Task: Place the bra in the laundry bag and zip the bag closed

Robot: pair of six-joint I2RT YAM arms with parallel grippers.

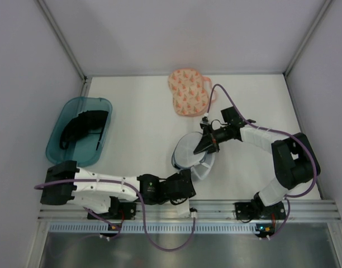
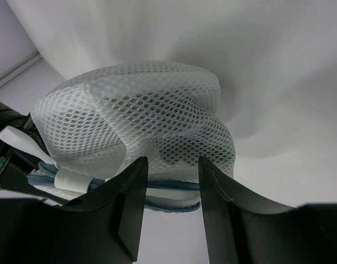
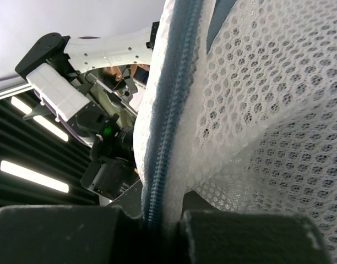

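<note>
The white mesh laundry bag [image 1: 188,149] lies at the table's front middle, its blue zipper edge [image 3: 168,126] held up by my right gripper [image 1: 210,142], which is shut on it. In the left wrist view the bag [image 2: 130,110] has its zipper band stretched low across the view, with my left gripper part open, fingertips either side of part of that band. From the top, my left gripper [image 1: 182,184] is at the bag's near side. The bra is not inside; it is the peach patterned piece at the back middle.
A teal bin [image 1: 76,151] with black cloth stands at the left. A peach patterned piece of fabric [image 1: 188,92] lies at the back middle. The table's front edge is just below the left gripper; free surface lies left of the bag.
</note>
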